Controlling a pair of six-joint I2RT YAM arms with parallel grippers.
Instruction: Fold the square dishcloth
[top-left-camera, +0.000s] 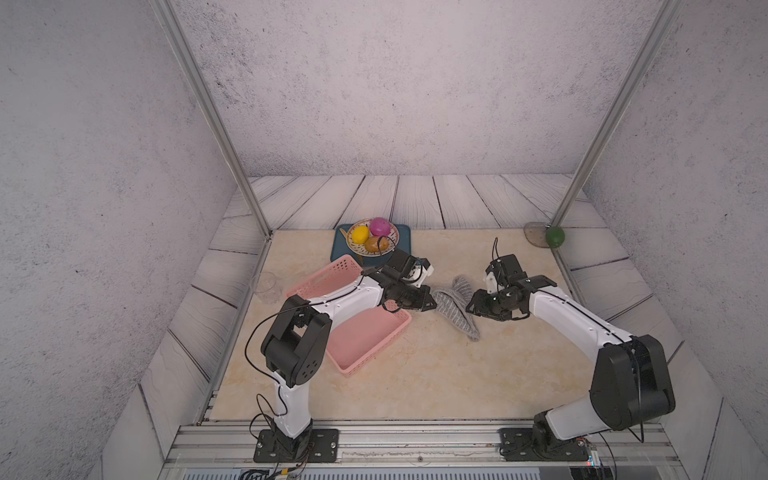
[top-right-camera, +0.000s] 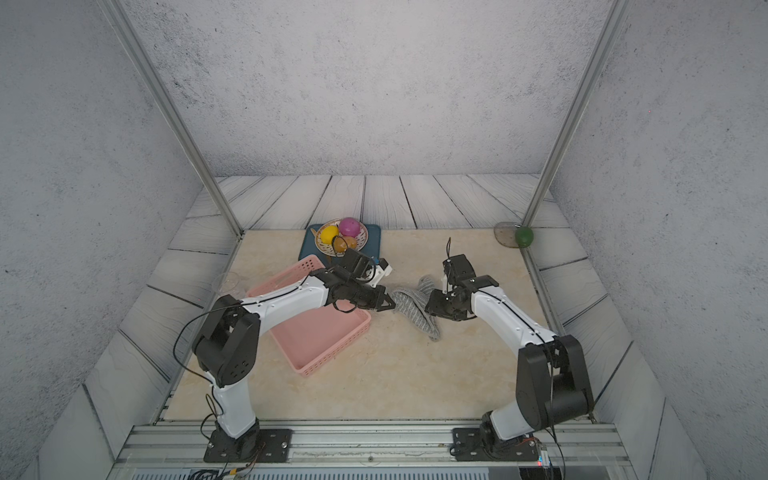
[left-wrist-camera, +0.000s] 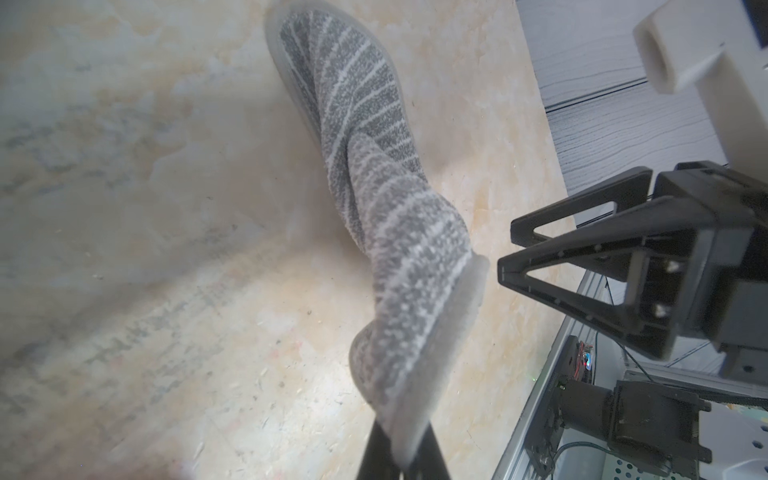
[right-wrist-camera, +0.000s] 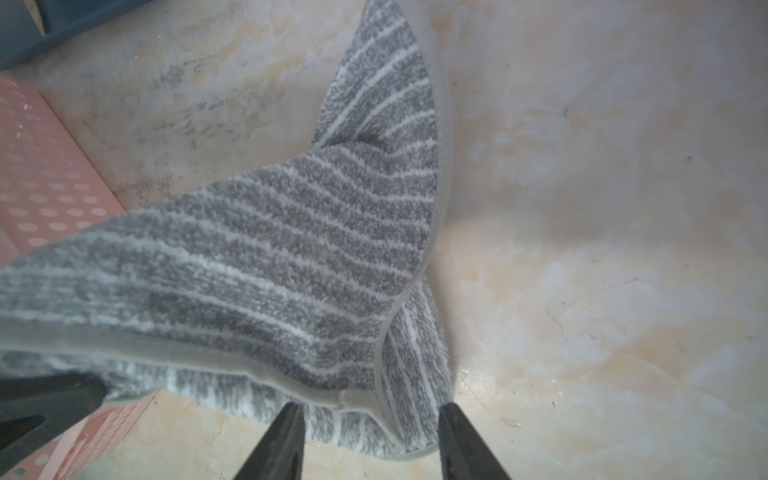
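A grey dishcloth (top-left-camera: 456, 310) with white stripes and pale hems hangs bunched from my left gripper, which is shut on a corner of it. Its lower part trails onto the table, twisted and creased in the left wrist view. Close to the cloth's right side, my right gripper (top-left-camera: 473, 308) stands open. In the right wrist view its fingertips (right-wrist-camera: 276, 444) sit either side of a hemmed corner of the cloth (right-wrist-camera: 304, 256), with a gap between them; the cloth is not clamped there.
Left of the cloth stands a pink perforated basket (top-left-camera: 345, 370), under the left arm. A blue mat (top-left-camera: 405, 248) at the back bears a bowl of fruit. A clear container with a green ball (top-left-camera: 554, 237) is at the far right. The table's front middle is clear.
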